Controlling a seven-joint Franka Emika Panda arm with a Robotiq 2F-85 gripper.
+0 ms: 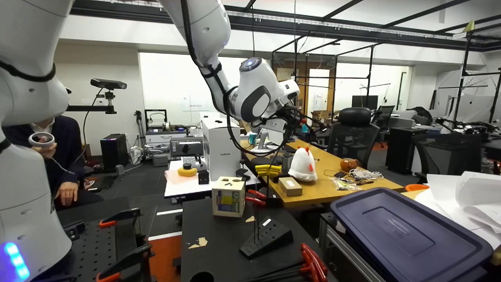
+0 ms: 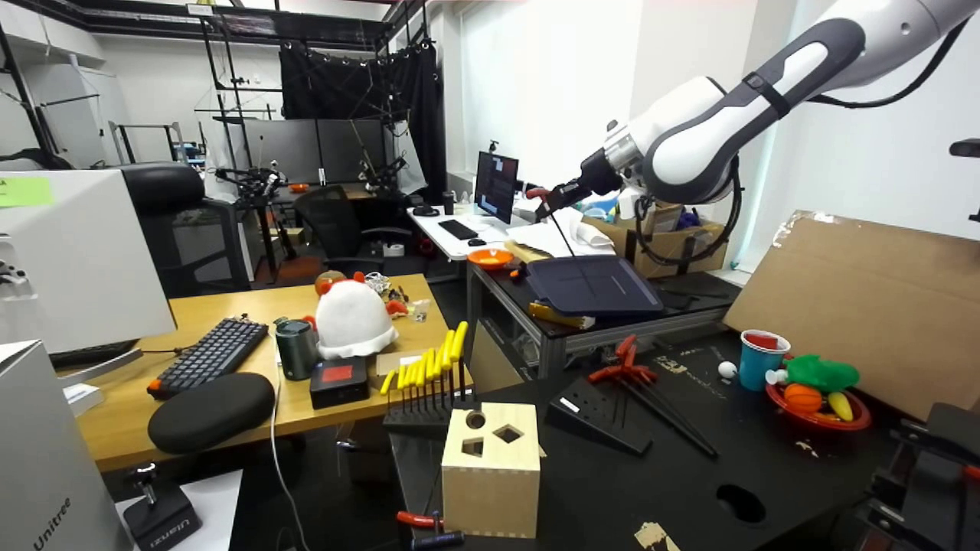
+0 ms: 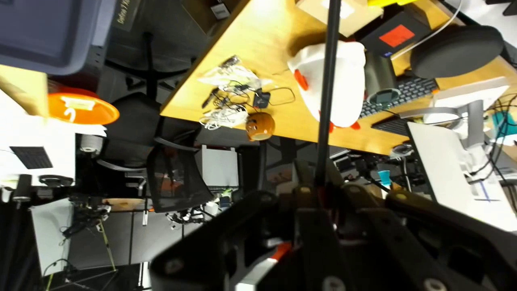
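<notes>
High above the table, my gripper (image 2: 548,200) is shut on a T-handled hex key with a red handle (image 2: 535,193). Its thin dark shaft (image 2: 563,234) slants downward in exterior view 2. The same shaft (image 3: 329,87) runs up the wrist view from between the fingers. On the black table, well below, sits a sloped black holder block (image 1: 266,238) with holes; thin shafts stand at it. More red-handled hex keys (image 2: 627,369) lie beside the block. In exterior view 1, cables and the arm partly hide the gripper.
A wooden shape-sorter box (image 2: 491,468) and a rack of yellow-handled keys (image 2: 432,367) stand near the block. A red bowl of toy food (image 2: 850,418) and a blue cup (image 2: 760,358) sit at the right. A dark lidded bin (image 1: 408,235) stands beside the table.
</notes>
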